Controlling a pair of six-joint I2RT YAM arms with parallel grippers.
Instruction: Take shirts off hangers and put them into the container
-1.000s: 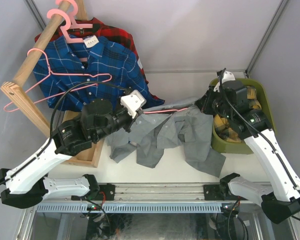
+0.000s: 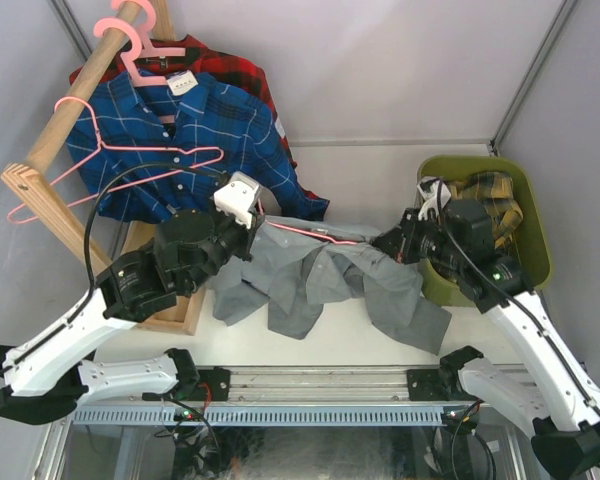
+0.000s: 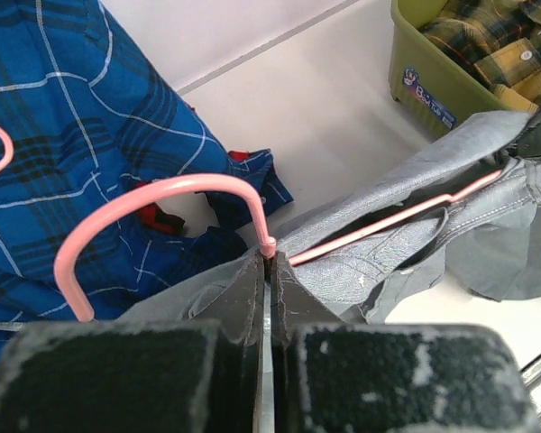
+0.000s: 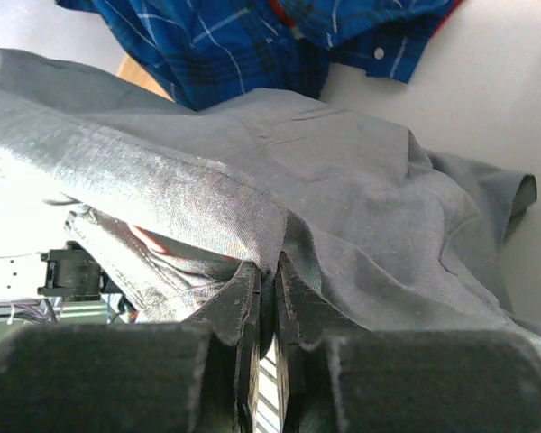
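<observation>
A grey shirt point(image 2: 320, 275) lies across the table between my two arms, its upper part lifted and its lower part spread in folds. The pink hanger point(image 3: 370, 230) shows as a hook and a bar running into the shirt's opening. My left gripper is shut on the hanger at the base of its hook. On the right, my right gripper is shut on a fold of grey cloth. In the top view the left gripper point(image 2: 252, 215) and right gripper point(image 2: 385, 245) stand at opposite ends of the shirt; much of the hanger is hidden inside it.
A wooden rack point(image 2: 55, 140) at the left carries a blue plaid shirt point(image 2: 170, 125), a red plaid shirt point(image 2: 230, 70) and an empty pink hanger point(image 2: 145, 150). A green bin point(image 2: 535, 225) with a yellow-brown plaid shirt point(image 2: 502, 210) stands at the right, partly behind my right arm.
Both grippers have shifted left. The right one has also come lower in the top view, towards the front. The shirt's lifted edge and the hanger bar have moved with them.
</observation>
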